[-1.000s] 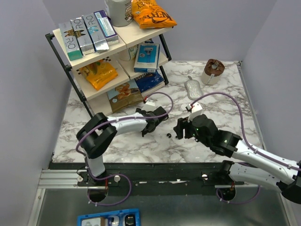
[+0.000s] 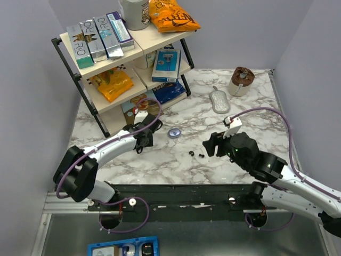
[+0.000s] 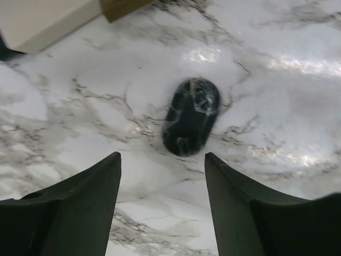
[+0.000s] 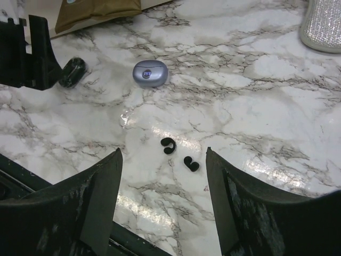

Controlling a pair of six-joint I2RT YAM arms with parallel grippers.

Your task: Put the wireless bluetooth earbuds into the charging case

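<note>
A small purple-blue charging case (image 2: 174, 133) (image 4: 150, 73) rests closed on the marble table. Two black earbuds, one (image 4: 168, 145) (image 2: 191, 153) and another (image 4: 191, 164) (image 2: 201, 156), lie apart nearer the front. A dark oval object (image 3: 190, 117) (image 4: 72, 72) lies under my left gripper, which is open and empty; from above, my left arm covers it. My right gripper hangs open over the earbuds, to their right in the top view, nothing between its fingers.
A stocked shelf rack (image 2: 109, 109) stands at back left. A grey textured pad (image 2: 219, 101) and a brown-topped canister (image 2: 241, 81) sit at back right. The table's front edge runs below the earbuds.
My left arm has swung leftward, away from the middle, uncovering the purple case. My right arm has shifted slightly right since a second ago.
</note>
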